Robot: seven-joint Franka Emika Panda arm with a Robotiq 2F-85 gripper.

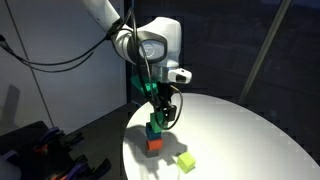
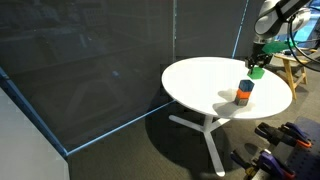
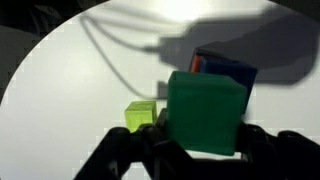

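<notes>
A green block [image 3: 205, 112] is held between the fingers of my gripper, which is shut on it. In exterior view 1 this green block [image 1: 157, 121] appears just over a dark blue block [image 1: 153, 132] stacked on an orange-red block [image 1: 154, 146]. From exterior view 2 the green block [image 2: 256, 73] shows up and to the right of the blue block [image 2: 246, 86], so it seems not squarely over the stack. Part of the blue block [image 3: 232, 70] is covered by the green one in the wrist view. Whether the two touch, I cannot tell.
A yellow-green block [image 1: 186, 161] lies alone on the round white table [image 1: 235, 140], to the right of the stack in exterior view 1. Much of the tabletop is bare. Cables loop beside the arm [image 1: 155, 50].
</notes>
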